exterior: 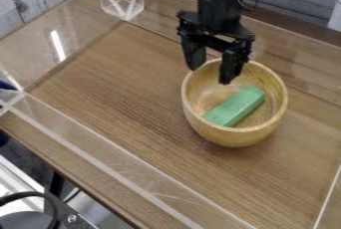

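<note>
My black gripper (213, 64) hangs from the top of the view over the back left of a round tan bowl (213, 125), its fingers open and pointing down. Inside the bowl a green rectangular block (236, 106) lies diagonally toward the right. I see nothing held between the fingers.
A clear angular plastic piece (122, 0) is at the top left of the wooden table (94, 104). A black cable (34, 198) lies at the lower left corner. The left and middle of the table are otherwise clear.
</note>
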